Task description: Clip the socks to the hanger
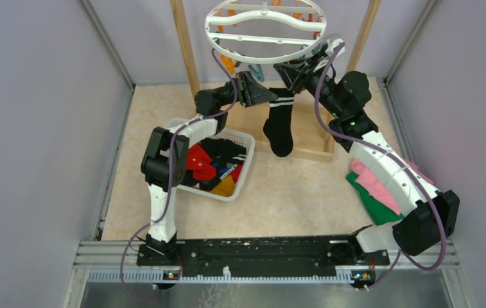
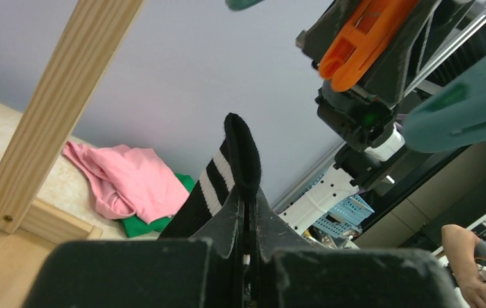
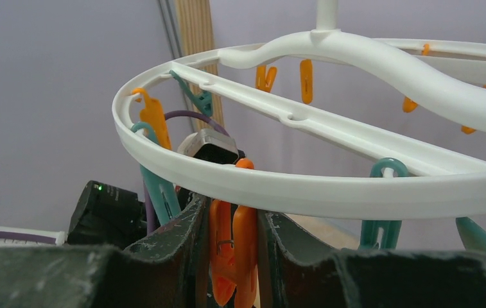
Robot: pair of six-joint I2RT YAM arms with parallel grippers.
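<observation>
A black sock (image 1: 280, 125) with white stripes hangs from my left gripper (image 1: 275, 96). In the left wrist view the fingers are shut on the cuff of the sock (image 2: 211, 189), with a fold standing up above the tips. My right gripper is shut on an orange clip (image 3: 245, 244) at the rim of the white round hanger (image 3: 330, 196). The left wrist view shows that orange clip (image 2: 368, 42) up and to the right of the sock's fold, the two apart. More clips hang around the hanger, such as a teal clip (image 3: 381, 205).
A white basket (image 1: 246, 168) of socks stands below my left arm. Pink cloth (image 1: 376, 186) and green cloth (image 1: 372, 200) lie at the right. A wooden stand (image 1: 311, 154) is behind the sock. The table's front middle is clear.
</observation>
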